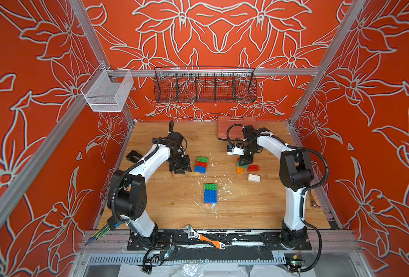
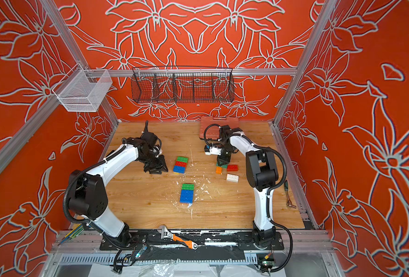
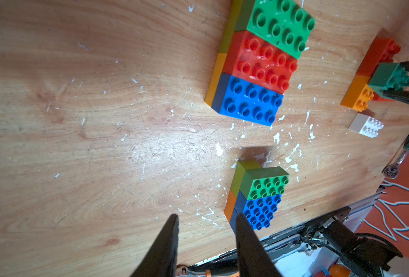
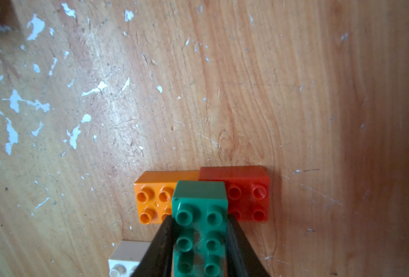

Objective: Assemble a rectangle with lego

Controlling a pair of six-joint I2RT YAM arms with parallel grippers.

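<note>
In the right wrist view my right gripper is shut on a dark green brick (image 4: 199,190). That brick sits crosswise over the seam between an orange brick (image 4: 150,196) and a red brick (image 4: 254,198); whether its studs are joined to them cannot be told. Another red brick (image 1: 253,168) lies beside them on the table. My left gripper stands open and empty above the wood. In its view are a green, red and blue-topped block (image 3: 260,62) and a smaller green and blue block (image 3: 260,198), both with yellowish and orange sides.
A white brick (image 1: 254,177) lies just in front of the loose red one. Behind the right arm is a red case (image 1: 230,124). A wrench (image 1: 209,239) rests on the front rail. Bare table spreads around the left-hand blocks.
</note>
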